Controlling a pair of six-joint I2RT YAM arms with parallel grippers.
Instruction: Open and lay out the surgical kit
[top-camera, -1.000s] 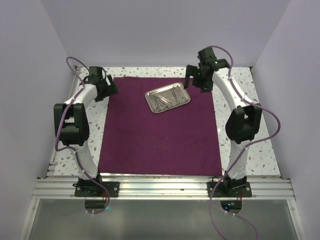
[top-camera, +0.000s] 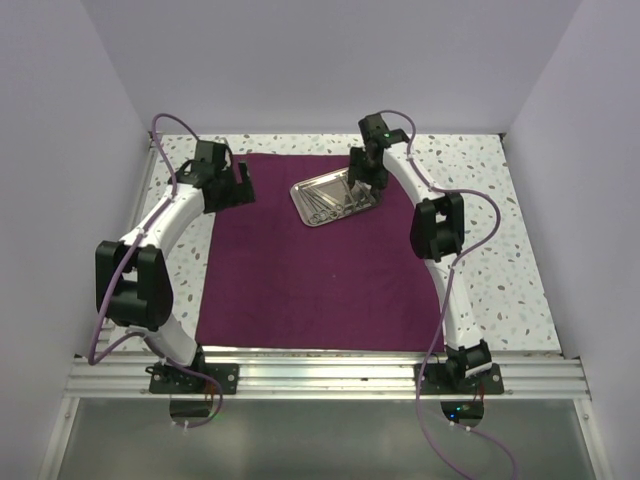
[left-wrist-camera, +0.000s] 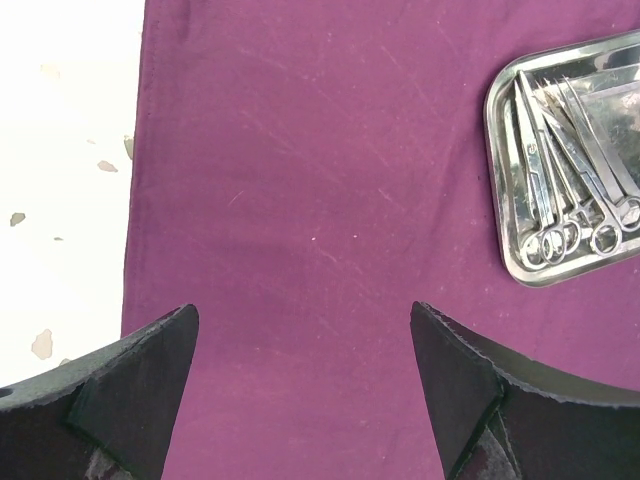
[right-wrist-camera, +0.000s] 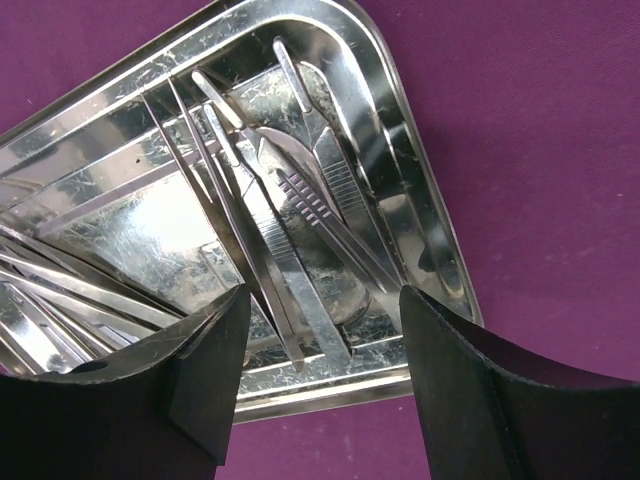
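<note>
A shiny metal tray (top-camera: 306, 217) lies near the back of the purple drape (top-camera: 310, 290). Scissor-like instruments (left-wrist-camera: 560, 190) fill its left part, handles toward the front. At its right end lie tweezers (right-wrist-camera: 232, 215) and scalpel handles (right-wrist-camera: 318, 208), side by side. Over that end hovers my right gripper, its fingers part open; the instruments show between and beyond its fingers, and no grip on any shows. Left of the tray, above bare drape, my left gripper stands wide open and empty.
The drape's front and middle are bare. A white speckled table (top-camera: 490, 270) borders it on both sides. Purple cables (top-camera: 490, 235) trail along both arms.
My right gripper has moved left and forward from beside the tray to over its right end, and its fingers have narrowed. The left gripper has come right, over the drape.
</note>
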